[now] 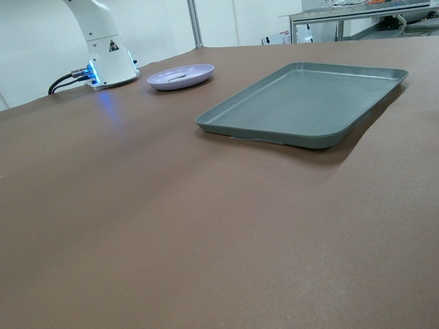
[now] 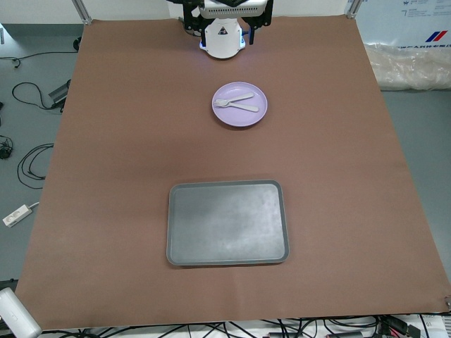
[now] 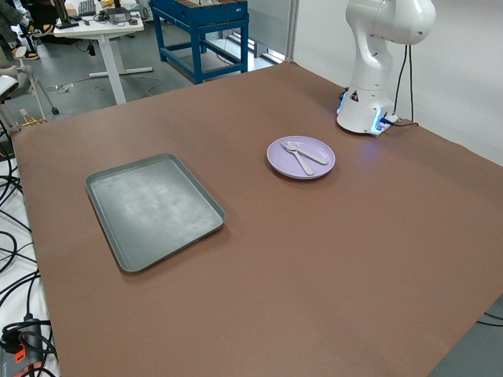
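A lilac plate lies on the brown table, in front of the robot arm's base. Two light utensils rest on it, a fork and what looks like a knife. A grey rectangular tray lies flat and empty on the table, apart from the plate. The white arm stands at the back edge; its gripper does not show clearly in any view.
The brown tabletop is otherwise clear on all sides of the tray and plate. Cables run along the edge beyond the tray. A white wall stands close behind the arm, with cables hanging by it.
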